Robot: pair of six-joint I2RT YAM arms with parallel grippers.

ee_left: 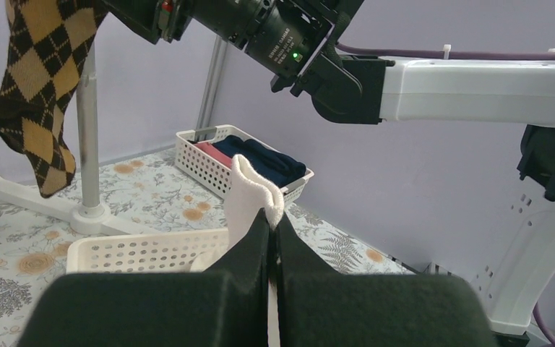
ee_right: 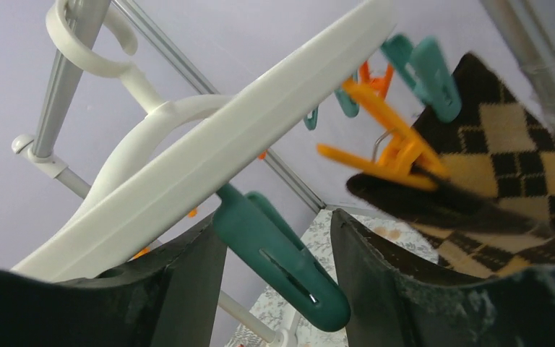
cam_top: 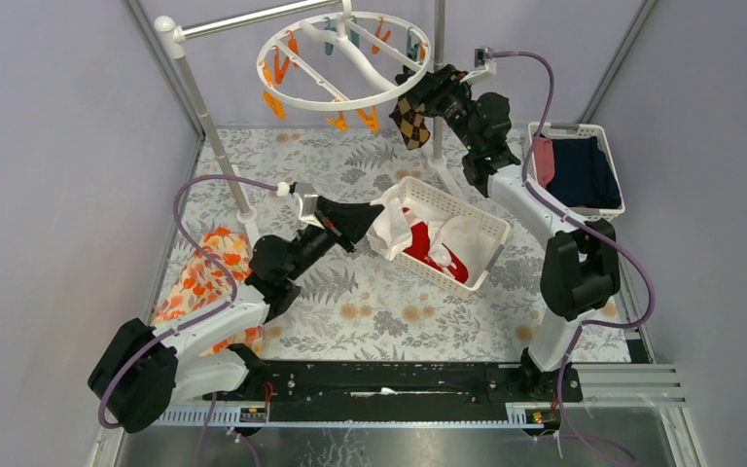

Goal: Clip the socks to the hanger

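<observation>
The round white hanger (cam_top: pixel 282 92) with orange and teal clips hangs at top centre. A brown-and-black argyle sock (cam_top: pixel 411 125) hangs at its right rim; in the right wrist view an orange clip (ee_right: pixel 397 137) sits at its dark upper edge. My right gripper is part open around a teal clip (ee_right: pixel 278 256) on the rim, with a gap beside the right finger. At the basket's left edge, my left gripper is shut on a white sock (ee_left: pixel 253 195); cloth shows above the fingertips and as a strip between the fingers.
The white basket (cam_top: pixel 491 258) at centre holds red-and-white socks (cam_top: pixel 428 248). Another basket (cam_top: pixel 593 209) with dark blue and pink cloth stands back right. Orange patterned cloth (cam_top: pixel 214 282) lies at left. The stand's poles (cam_top: pixel 439 107) flank the hanger.
</observation>
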